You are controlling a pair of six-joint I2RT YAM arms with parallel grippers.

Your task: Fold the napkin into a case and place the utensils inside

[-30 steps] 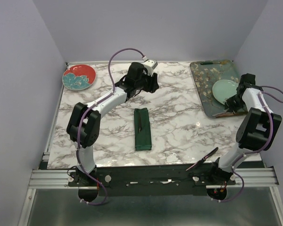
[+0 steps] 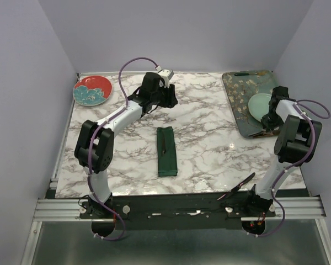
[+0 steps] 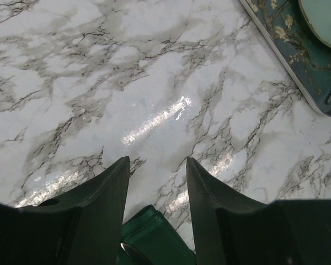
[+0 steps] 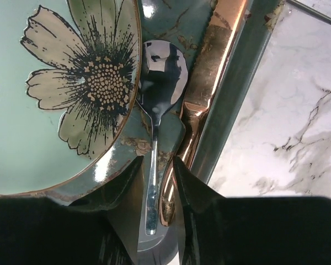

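Note:
The dark green napkin (image 2: 171, 160) lies folded in a narrow upright rectangle at the table's middle, a dark slim utensil (image 2: 164, 144) along it. In the left wrist view, one napkin corner (image 3: 163, 237) shows below the fingers. Above bare marble past the napkin's far end, my left gripper is open and empty. My right gripper is over the near right part of the tray, its fingers partly closed around the handles of a silver spoon (image 4: 153, 187) and a copper-coloured knife (image 4: 201, 83). Whether the fingers press on them cannot be told.
The dark tray (image 2: 235, 105) at the far right holds a pale green plate (image 2: 258, 105) beside the spoon. Another dark utensil (image 2: 237, 186) lies near the front edge. A red and blue plate (image 2: 92, 90) sits far left. Marble between napkin and tray is clear.
My left gripper has shifted a little to the left. The right gripper has moved slightly left over the tray's near corner. The napkin and plates have stayed put.

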